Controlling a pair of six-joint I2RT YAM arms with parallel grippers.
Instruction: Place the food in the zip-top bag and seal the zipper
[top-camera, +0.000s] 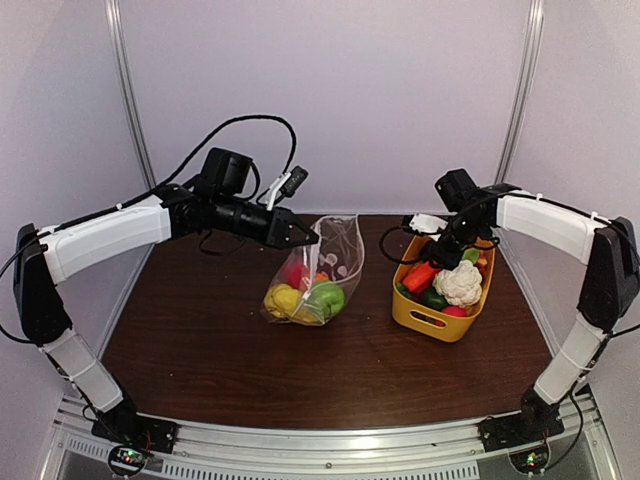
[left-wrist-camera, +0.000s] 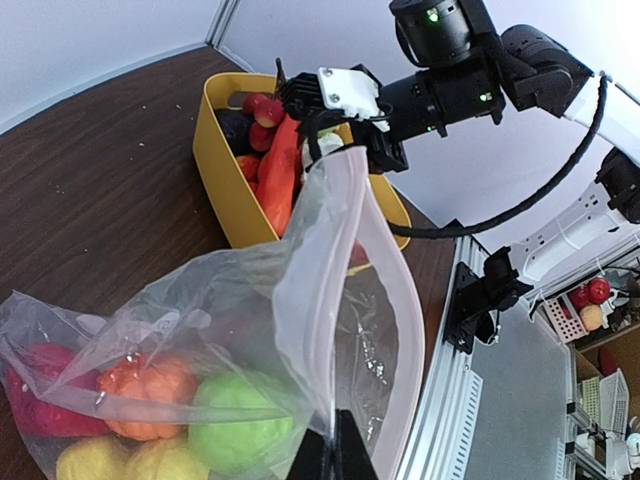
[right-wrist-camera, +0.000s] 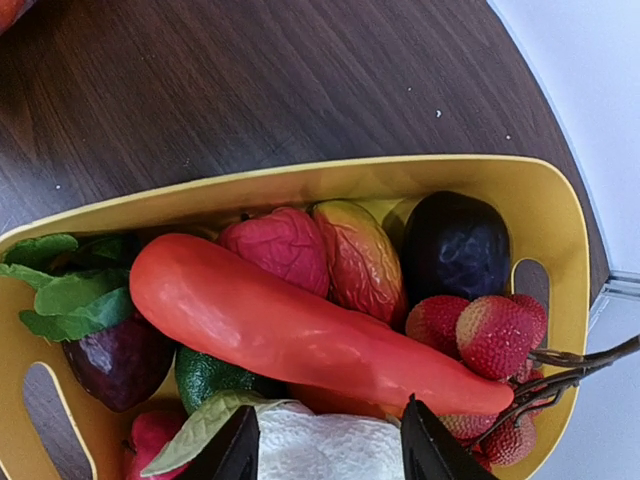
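Note:
The clear zip bag stands slumped on the table, its mouth spread at the top. Inside show a green pepper, an orange-red item, a pink-red one and yellow food. My left gripper is shut on the bag's rim. Over the back of the yellow basket, my right gripper points down, open. White, leafy-edged food shows between its fingers in the right wrist view; a grip on it does not show. A long red vegetable lies just ahead of them.
Also in the basket are a cauliflower, a dark purple item, a mango-like fruit and several red berries. Bare table stretches across the front, with a gap between bag and basket.

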